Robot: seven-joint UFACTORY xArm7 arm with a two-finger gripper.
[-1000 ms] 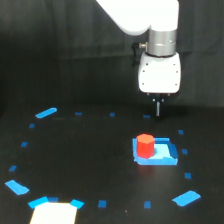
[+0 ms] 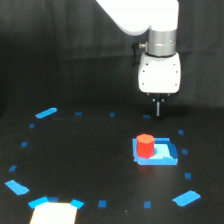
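Note:
A red block with a hexagon-like outline (image 2: 146,145) sits within a small light-blue tray (image 2: 167,160), toward the tray's left side. Behind and above it, at the upper right, hangs the white arm, its gripper (image 2: 158,105) pointing down and clear of the block. Only a thin, dark tip shows below the white gripper body, so whether it is open or shut does not show. No object is visible at that tip.
The table is black and marked with several small blue squares. Bright blue strips (image 2: 46,113) lie near the edges. A cream-coloured block (image 2: 54,213) is cut off by the bottom left border. The table's middle left is free.

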